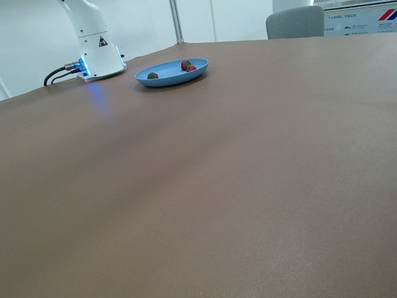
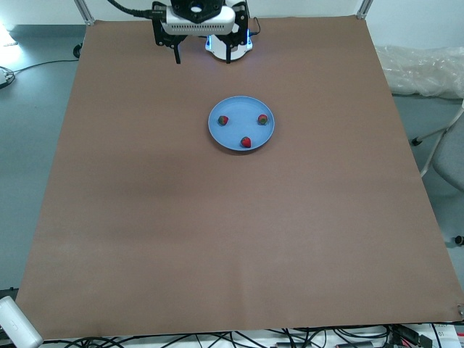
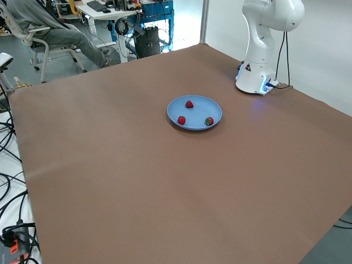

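A round blue plate [image 2: 241, 130] holds strawberries, one red [image 2: 246, 142], others at upper left [image 2: 223, 120] and upper right [image 2: 262, 119]; it also shows in the top view [image 1: 167, 79] and right view [image 3: 194, 105]. At the top of the left view my gripper [image 2: 203, 56] hangs behind the plate near the arm base, clear of the plate, its two fingers apart with nothing visible between them. The gripper is out of frame in the top and right views.
The brown table [image 2: 239, 239] is otherwise bare. The white arm base [image 3: 254, 77] stands at the back edge with cables. Cables line the near edge; a chair [image 2: 449, 152] stands beside the table.
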